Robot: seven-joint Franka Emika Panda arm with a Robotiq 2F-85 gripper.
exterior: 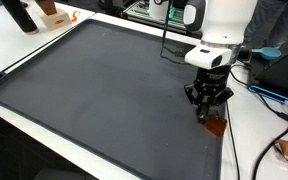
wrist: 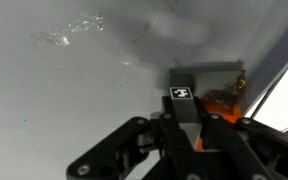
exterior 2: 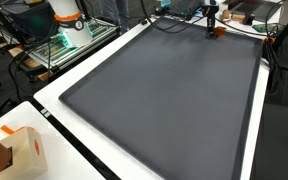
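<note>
At the right edge of the dark grey board, an orange object (exterior: pixel 216 126) with some darker brown sits at the tip of my gripper (exterior: pixel 206 112). Seen from the wrist, orange and see-through brownish parts of the object (wrist: pixel 220 100) show just right of my gripper, whose fingers are shut on it. The exact contact is hidden by the dark fingers. Exterior view 2 has the orange object (exterior 2: pixel 220 31) small at the far edge, beside the gripper (exterior 2: pixel 211 31).
The dark board (exterior: pixel 94 95) is wide and bare to the left of the gripper. A blue cable (exterior: pixel 274 96) and a black cable run along the right side. A cream-coloured box (exterior 2: pixel 24 152) with orange and brown things stands near, at lower left in exterior view 2.
</note>
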